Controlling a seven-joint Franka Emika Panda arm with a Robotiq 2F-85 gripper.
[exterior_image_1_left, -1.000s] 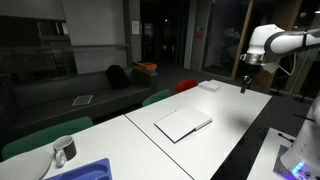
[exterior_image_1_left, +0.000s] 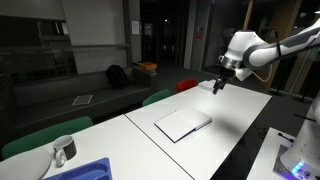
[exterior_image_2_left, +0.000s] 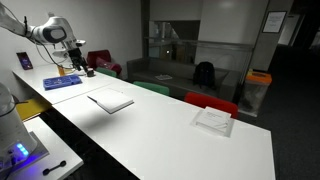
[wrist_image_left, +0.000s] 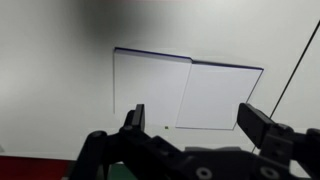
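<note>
An open notebook (wrist_image_left: 160, 85) with blank white pages and a dark blue edge lies flat on the white table (exterior_image_1_left: 120, 155). In the wrist view it spreads below and ahead of my gripper, whose two dark fingers stand wide apart with nothing held between them. The first exterior view shows the same notebook (exterior_image_1_left: 180, 124) mid-table, with my gripper (exterior_image_1_left: 217, 86) raised above the table farther right. In the second exterior view the notebook (exterior_image_2_left: 108, 100) lies in front of the arm (exterior_image_2_left: 50, 35), clear of it.
A grey mug (exterior_image_1_left: 65, 147) and a blue tray (exterior_image_1_left: 90, 169) occupy the table's near left in the first exterior view. A white tray (exterior_image_2_left: 212, 121) sits at the other end, close to a red chair (exterior_image_2_left: 211, 102). Most of the white tabletop between is bare.
The notebook and the mug have stayed put.
</note>
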